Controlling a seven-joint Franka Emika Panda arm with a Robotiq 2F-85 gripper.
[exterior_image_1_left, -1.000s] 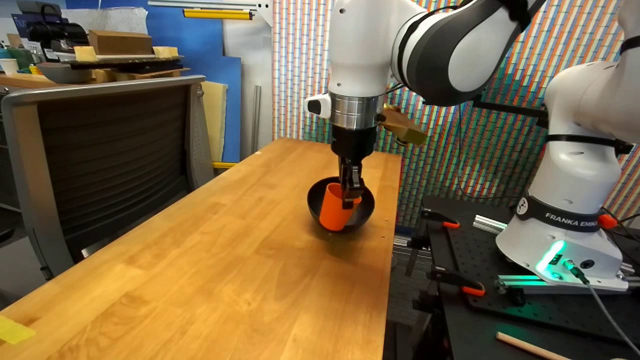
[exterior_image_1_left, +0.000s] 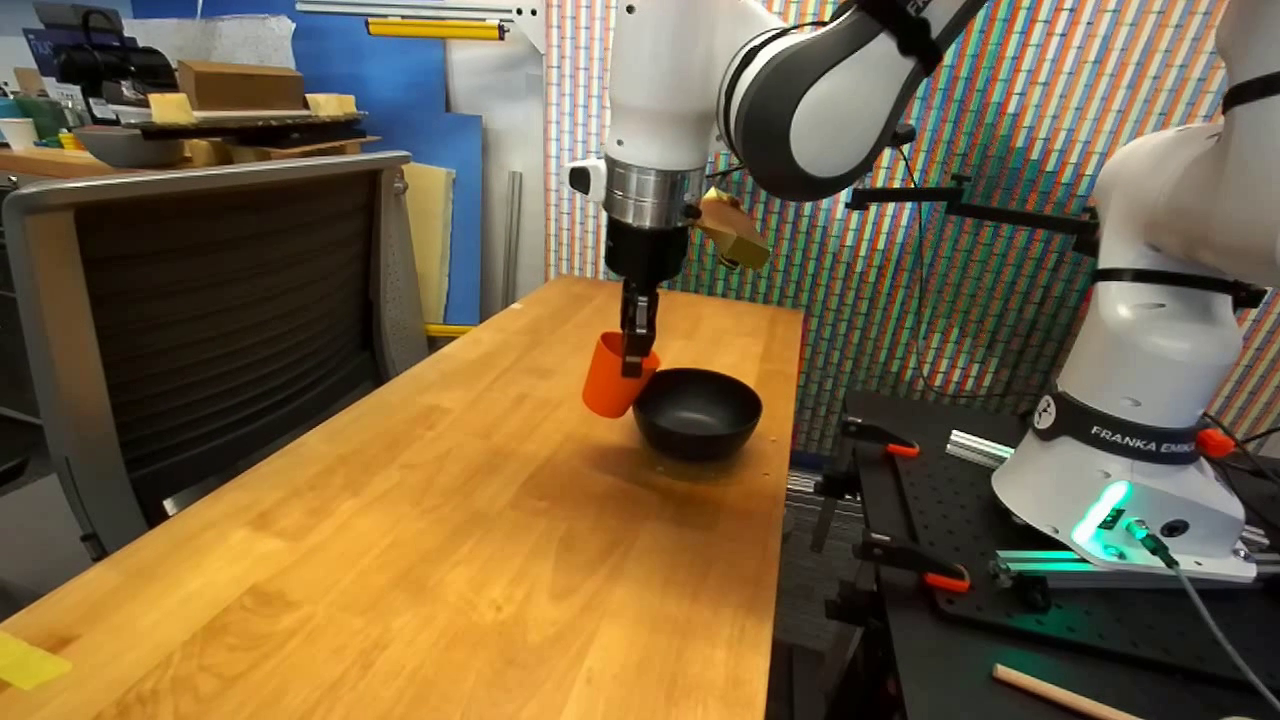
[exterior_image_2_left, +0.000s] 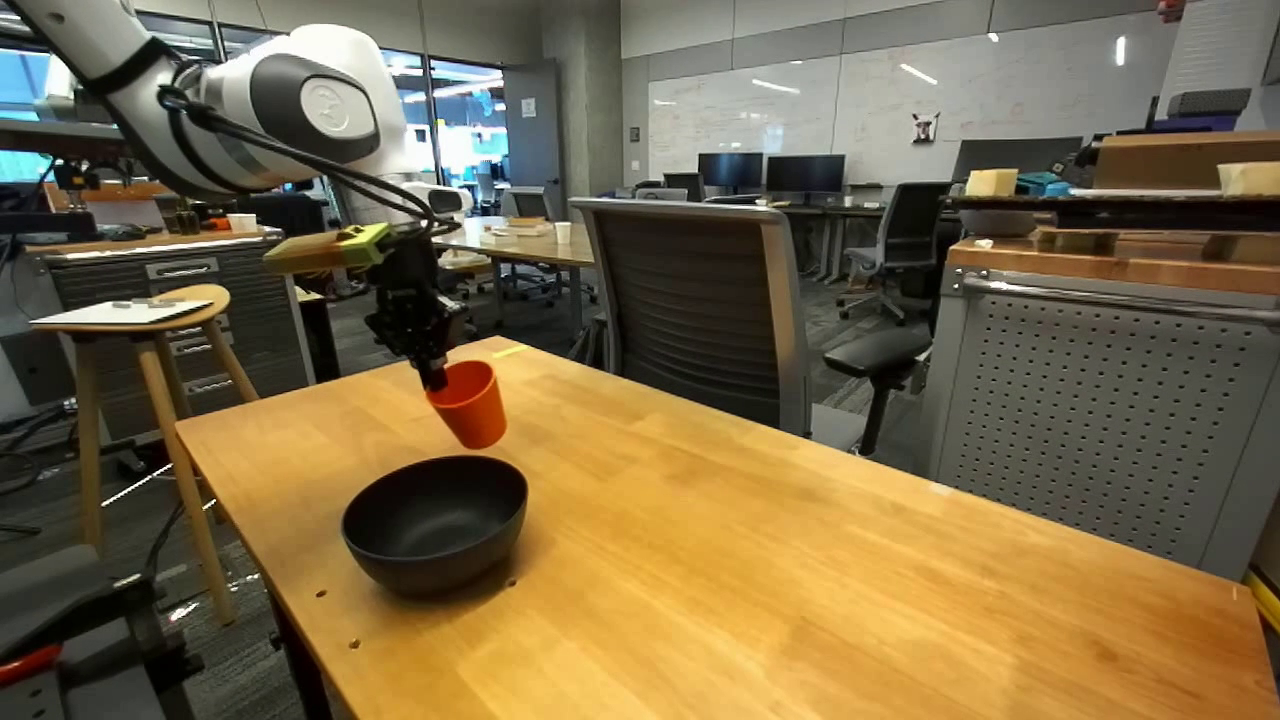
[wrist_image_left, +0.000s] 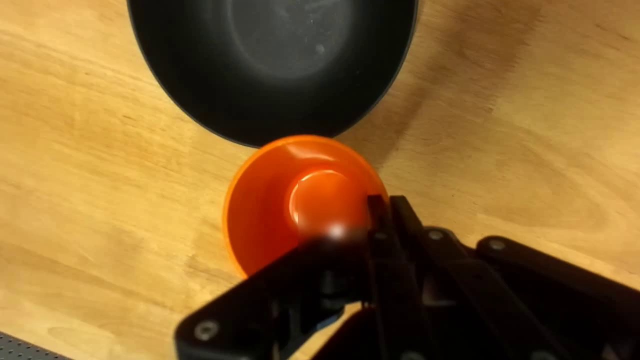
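Note:
An orange cup (exterior_image_1_left: 611, 382) hangs above the table with my gripper (exterior_image_1_left: 639, 364) shut on its rim. In exterior view 2 the cup (exterior_image_2_left: 471, 408) is slightly tilted, its bottom clear of the tabletop. The wrist view looks down into the cup (wrist_image_left: 258, 222), which appears empty, with the fingers (wrist_image_left: 409, 223) pinching the wall at its right. A black bowl (exterior_image_1_left: 698, 414) rests upright on the table close beside the cup. Its inside (wrist_image_left: 288, 36) looks empty apart from small pale marks on the bottom.
The wooden table (exterior_image_2_left: 840, 576) is broad and mostly clear. An office chair (exterior_image_1_left: 228, 324) stands along one long side. The robot's base (exterior_image_1_left: 1116, 468) is beyond the opposite edge, on a black stand. A wooden stool (exterior_image_2_left: 156, 324) stands off the table's far corner.
My gripper and the cup have moved left and farther back in exterior view 1, from inside the bowl to beside it. The bowl sits slightly differently, a little to the right.

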